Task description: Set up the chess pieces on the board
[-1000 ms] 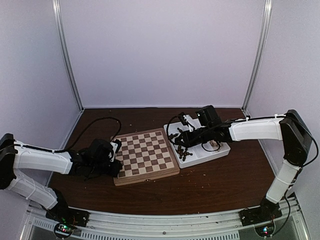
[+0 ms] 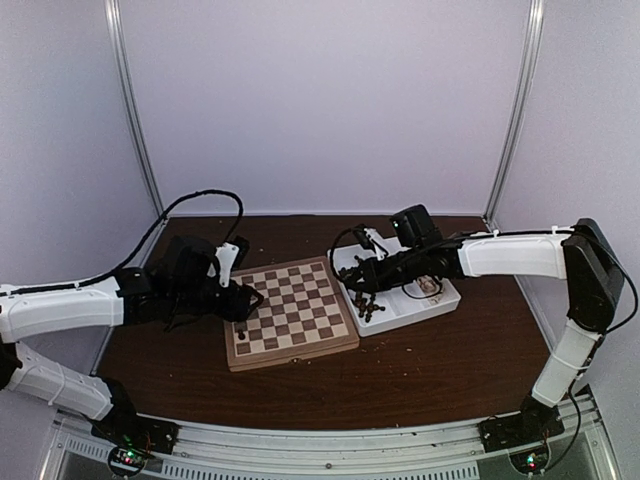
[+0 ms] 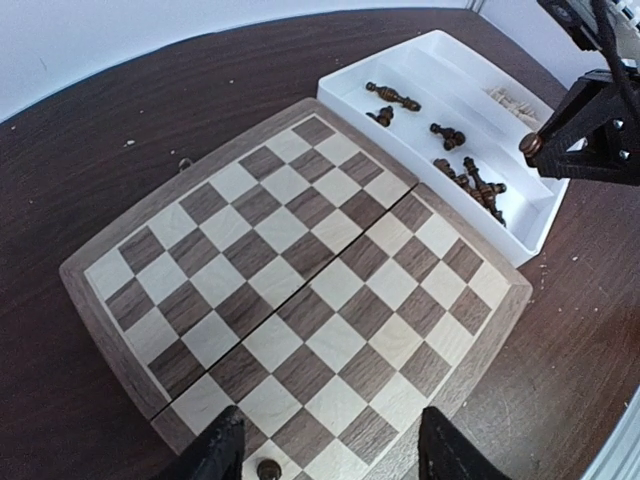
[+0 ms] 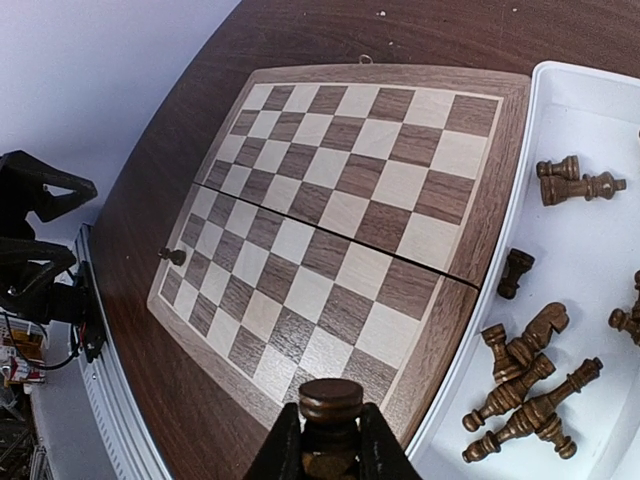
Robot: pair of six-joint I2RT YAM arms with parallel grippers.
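The wooden chessboard [image 2: 290,309] lies on the table with a single dark piece [image 2: 241,335] standing near its front left corner; the right wrist view shows that same piece [image 4: 173,256] upright. Over the board's left side hovers my left gripper, open, its fingers [image 3: 218,450] well apart and empty. The standing piece's top [image 3: 268,469] shows below, between those fingers. My right gripper is shut on a dark chess piece [image 4: 331,400] and hangs above the tray's board-side edge. The piece's lower part is hidden.
Right of the board, the white tray [image 2: 405,312] holds several dark pieces [image 4: 520,395] lying on their sides. Light pieces [image 3: 515,105] lie in its far part. The table in front of the board [image 2: 300,395] is clear.
My left gripper has risen and moved back and slightly right, uncovering the dark piece at the board's front left corner. The right arm has hardly moved.
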